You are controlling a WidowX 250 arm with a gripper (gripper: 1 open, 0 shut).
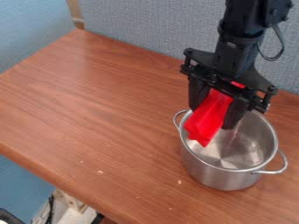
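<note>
A steel pot (233, 171) with loop handles stands on the wooden table at the right. A red object (205, 118) hangs tilted into the pot's mouth, over its back-left part. The black gripper (219, 96) is above the pot, shut on the red object, whose upper part is partly hidden by the fingers.
The wooden table (93, 114) is bare to the left and front of the pot. A grey padded wall (152, 26) runs along the back. Cables show at the lower left edge.
</note>
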